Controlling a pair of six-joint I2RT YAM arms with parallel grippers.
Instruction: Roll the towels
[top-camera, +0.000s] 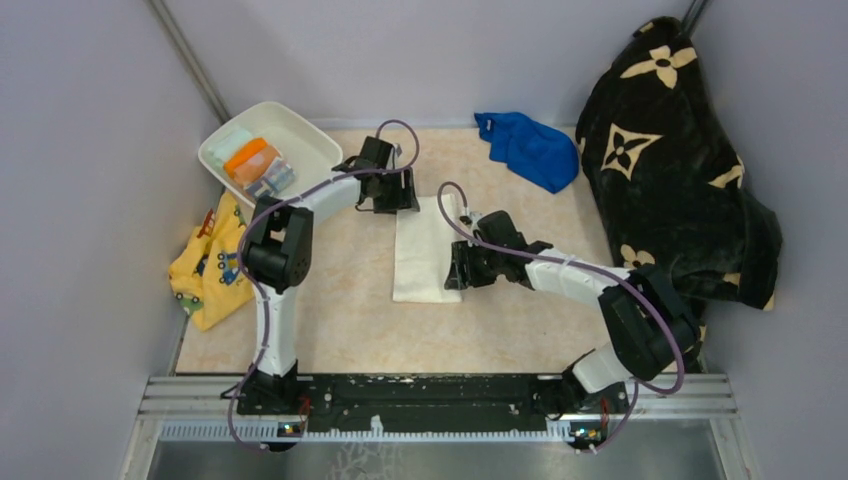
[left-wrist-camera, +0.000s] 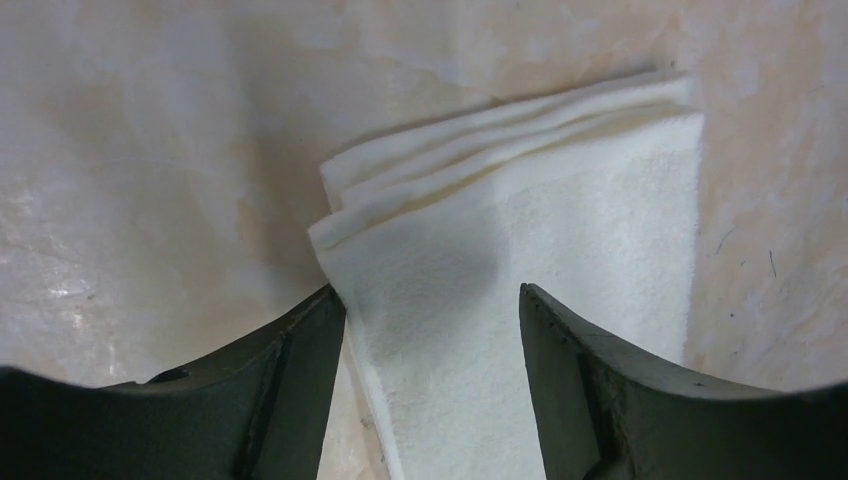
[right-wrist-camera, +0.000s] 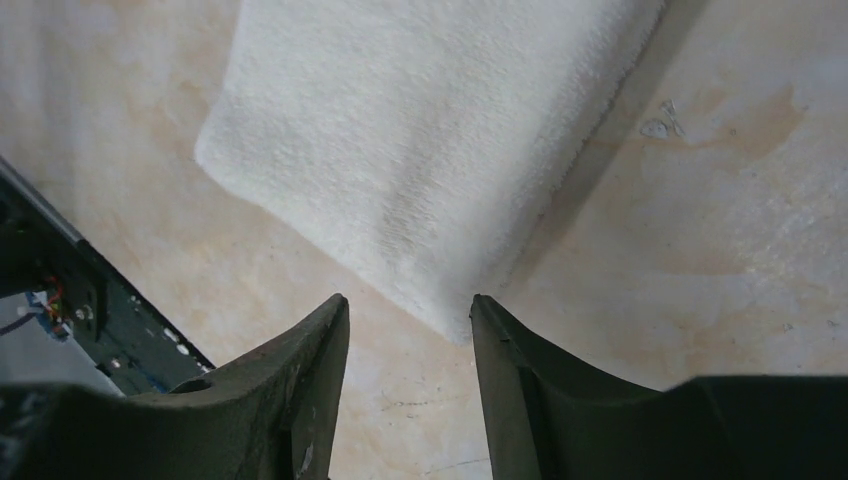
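A white towel (top-camera: 422, 255), folded into a long rectangle, lies lengthwise front to back near the table's middle. Its layered far end (left-wrist-camera: 500, 170) fills the middle of the left wrist view. My left gripper (top-camera: 408, 206) is open over that far end, its left fingertip at the towel's left edge and the other above the cloth. At the near right corner stands my right gripper (top-camera: 456, 276), also open. In the right wrist view that corner of the towel (right-wrist-camera: 420, 230) shows just beyond and between the fingertips, with no cloth gripped.
A white bin (top-camera: 318, 150) with packages stands at the back left, close to the left arm. The yellow cloth (top-camera: 212, 268) lies at the left, the blue cloth (top-camera: 535, 150) at the back. A dark patterned blanket (top-camera: 665, 160) fills the right side. The front of the table is clear.
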